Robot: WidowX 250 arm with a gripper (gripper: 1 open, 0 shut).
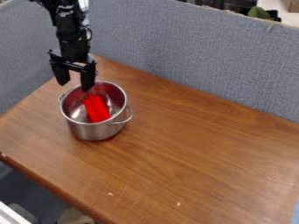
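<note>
A steel pot [87, 126] with wire handles stands on the left part of the wooden table. Inside it lies a red block [97, 108]. My black gripper [73, 73] is raised above the pot's back-left rim, fingers spread open, with nothing visible between them.
Grey padded walls [187, 48] border the table at the back and left. The table [198, 157] is clear across the middle and right. The front-left edge drops to a dark floor.
</note>
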